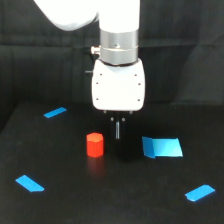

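Note:
A red block stands on the black table, left of centre. My gripper hangs from the white hand, pointing down, just right of the block and apart from it in the picture. The fingers are small and dark against the background, so whether they are open or shut is unclear. To the right lies a light blue piece with a darker blue left part; its exact shape is hard to make out.
Blue tape strips lie at the left back, left front and right front. Dark cloth hangs behind. The front middle of the table is bare.

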